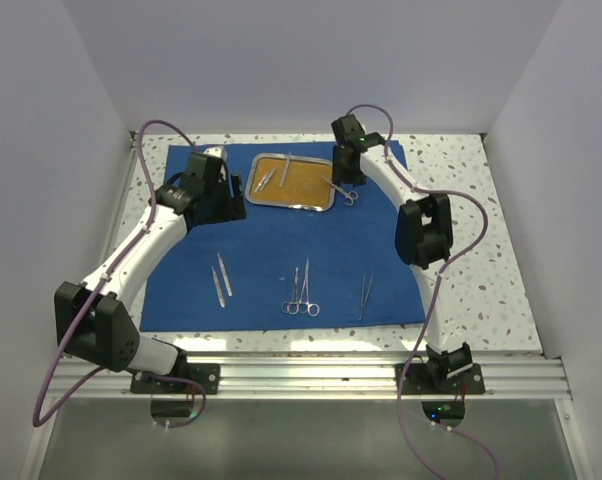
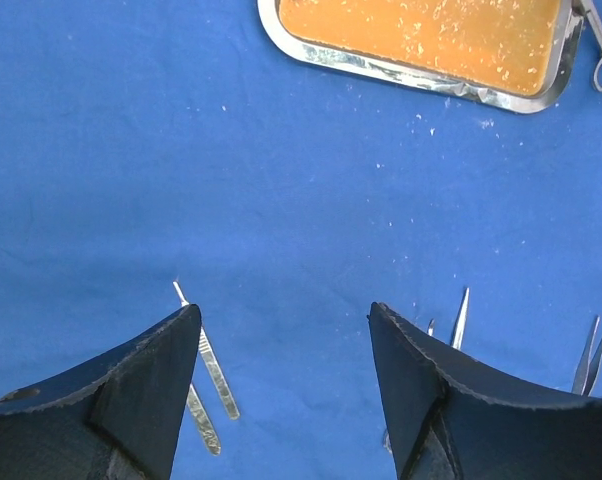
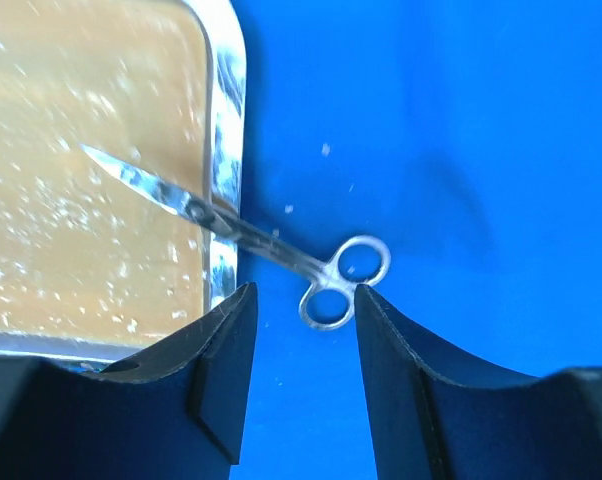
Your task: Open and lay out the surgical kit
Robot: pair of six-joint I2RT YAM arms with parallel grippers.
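The scissors point(image 3: 271, 245) lie with their blades across the right rim of the metal tray point(image 3: 226, 130) and their finger rings on the blue cloth. Just above the rings is my right gripper, its fingers apart; nothing is gripped between them. My left gripper hangs over the cloth left of the tray, partly open and empty. Inside the tray, a few slim instruments point(image 1: 266, 180) rest on the orange base. Two thin handles point(image 1: 222, 280) lie at the front left, ring-handled instruments point(image 1: 301, 295) at the front middle, and tweezers point(image 1: 366, 295) at the front right.
Blue cloth point(image 1: 271, 240) covers most of the speckled table point(image 1: 486, 290). Between the tray and the front row of instruments, the cloth is bare. Grey walls enclose the table at the back and sides.
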